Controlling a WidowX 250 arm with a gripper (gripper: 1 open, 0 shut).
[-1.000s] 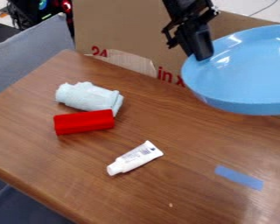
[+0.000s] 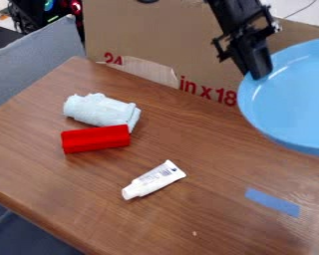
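My black gripper (image 2: 255, 62) hangs at the upper right in the camera view, shut at the left rim of a large light-blue plate (image 2: 293, 100) held tilted above the table's right side; the plate runs out of frame. Its fingertips are partly hidden at the rim. On the table lie a rolled white cloth (image 2: 101, 110), a red block (image 2: 93, 139) and a white tube (image 2: 155, 179).
A cardboard box (image 2: 156, 30) stands along the back of the wooden table (image 2: 69, 189). A grey padded edge (image 2: 29, 70) borders the left. A strip of blue tape (image 2: 271, 202) is at the lower right. The middle is fairly clear.
My gripper and the blue plate went down a little, and now are further right. The objects on the table have not moved.
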